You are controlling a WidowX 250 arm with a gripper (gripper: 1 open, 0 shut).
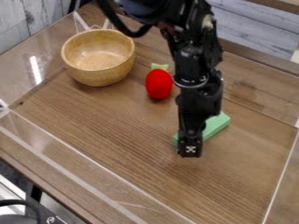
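Observation:
My gripper [191, 140] is low over a green block [214, 124] on the wooden table, its fingers near the block's left part. The fingers are open by the look of their spread, though the view is side-on and partly hides the gap. A red object [160, 84], rounded, lies behind and to the left of the gripper.
A wooden bowl [100, 57] stands at the back left, with a small light green item [160, 66] behind the red object. The table [93, 140] is otherwise clear at the front and left.

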